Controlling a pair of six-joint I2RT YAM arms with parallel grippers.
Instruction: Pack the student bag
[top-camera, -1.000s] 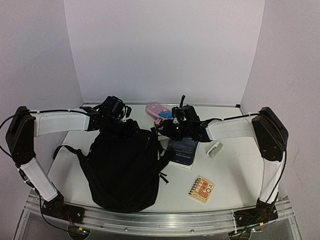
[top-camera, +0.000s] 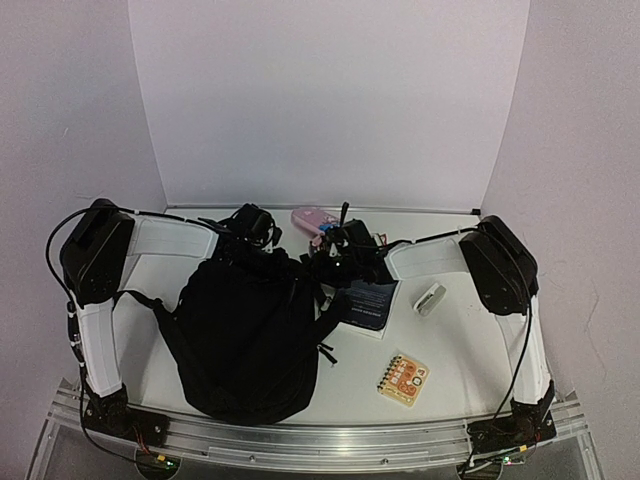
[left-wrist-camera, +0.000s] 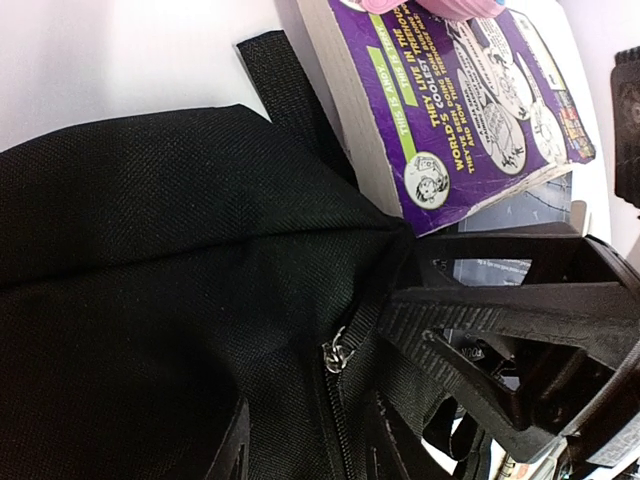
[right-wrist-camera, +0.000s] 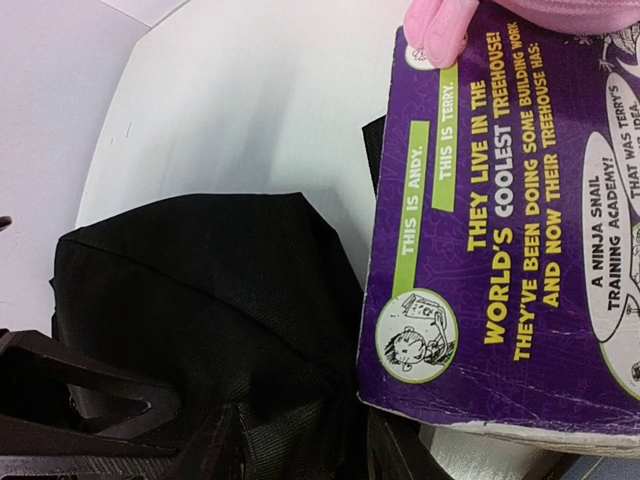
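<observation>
The black bag (top-camera: 245, 340) lies flat on the left half of the table. Over its upper right corner my left gripper stands open, fingertips apart on either side of a zipper with a metal pull (left-wrist-camera: 338, 352). Close beside it, my right gripper is open too, with black bag fabric showing between its fingertips. A purple comic book (right-wrist-camera: 500, 230) lies against the bag's edge, and a pink pencil case (top-camera: 314, 219) rests at its far end. Below the right arm is a dark blue book (top-camera: 368, 308). The arms hide the bag's corner from above.
An orange spiral notebook (top-camera: 404, 379) lies at the front right. A small white object (top-camera: 430, 298) sits right of the dark book. Bag straps (top-camera: 145, 298) spread onto the table. The table's right side is mostly clear.
Both grippers have come closer together over the bag's upper right corner: the left moved right, the right moved left. Bag, books and notebook look unmoved.
</observation>
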